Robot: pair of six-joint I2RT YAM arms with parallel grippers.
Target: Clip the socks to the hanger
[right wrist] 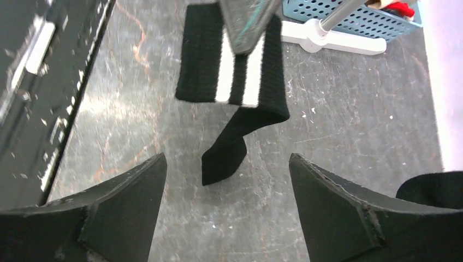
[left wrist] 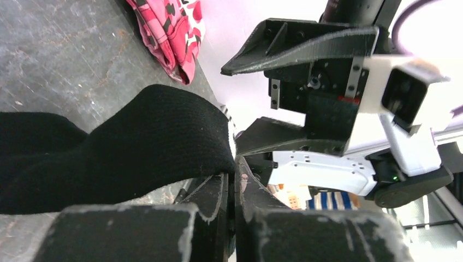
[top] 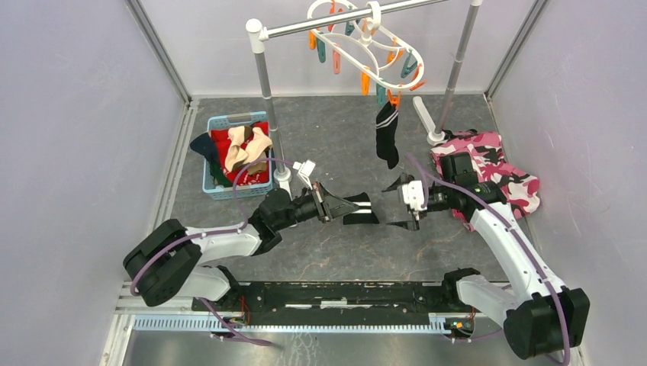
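A black sock with two white stripes [top: 362, 209] hangs from my left gripper [top: 352, 204], which is shut on it near the striped end. In the left wrist view the black sock [left wrist: 147, 144] droops away from the fingertips. My right gripper [top: 403, 204] stands open to the right of that sock, nothing between its fingers; in the right wrist view the striped sock [right wrist: 235, 71] is ahead of the spread fingers [right wrist: 117, 202]. Another striped black sock [top: 387, 136] hangs from an orange clip [top: 394, 99] on the white hanger [top: 408, 85].
A blue basket [top: 221, 193] of socks stands at the left behind a rack post [top: 268, 107]. Pink camouflage cloth [top: 484, 145] lies beyond the right arm. Several coloured clips line the hanger above. The grey floor's middle is mostly bare.
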